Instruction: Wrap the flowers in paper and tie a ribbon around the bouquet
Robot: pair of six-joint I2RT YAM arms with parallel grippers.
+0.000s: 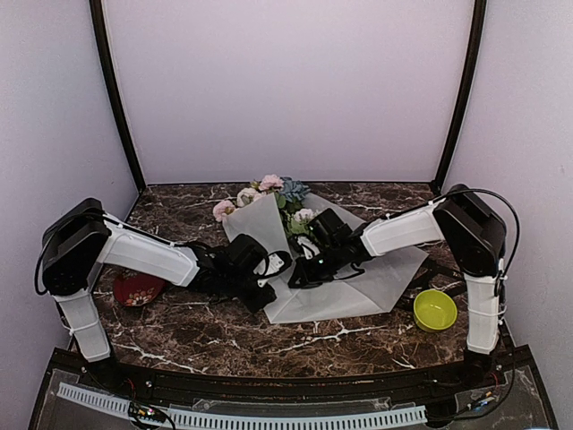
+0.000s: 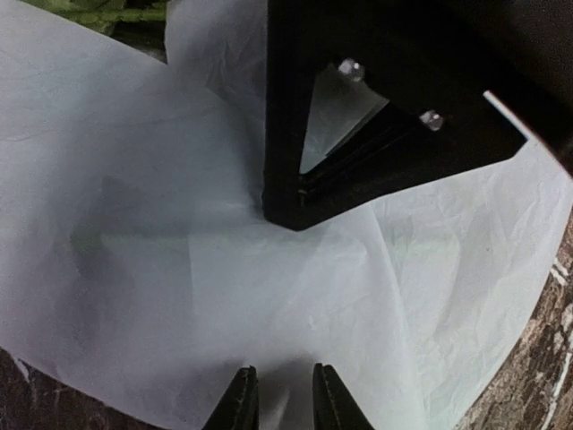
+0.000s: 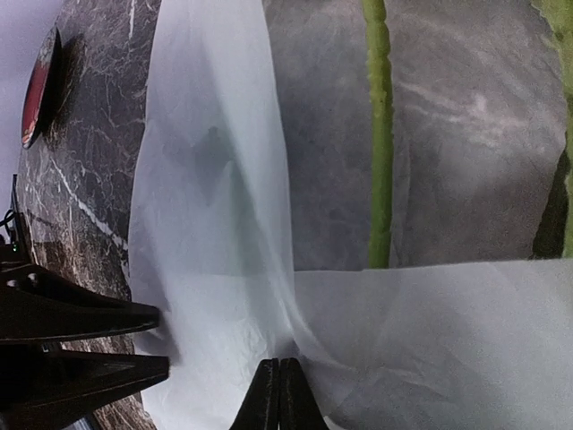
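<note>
Pink, cream and blue fake flowers lie at the back of an unrolled white wrapping paper. A paper flap folds up over the stems from the left. In the right wrist view a green stem runs beneath the paper's straight fold. My right gripper is shut, its fingertips down on the folded paper; any thin layer pinched there is hidden. At the paper's left edge is my left gripper. Its fingers stand slightly apart over the paper; whether paper lies between them is unclear.
A dark red dish sits on the left, partly behind the left arm. On the right stands a yellow-green bowl. The marble-patterned table is bare in front of the paper. My two grippers are close together.
</note>
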